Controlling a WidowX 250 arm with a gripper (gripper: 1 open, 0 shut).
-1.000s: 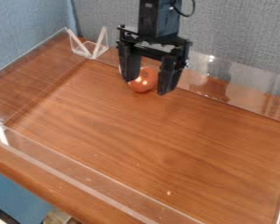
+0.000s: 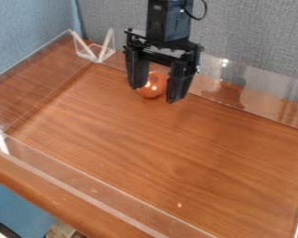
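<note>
My black gripper [image 2: 158,79] hangs at the top centre of the camera view, its two fingers spread apart over the back of the wooden floor. Behind and between the fingers a round orange-red object [image 2: 152,87] rests near the back wall; whether the fingers touch it I cannot tell, but they are not closed on it.
The wooden surface [image 2: 164,167] is bare across the middle and front, bordered by clear plastic walls. A white wire-like frame [image 2: 94,48] stands in the back left corner. Grey padded panels rise behind.
</note>
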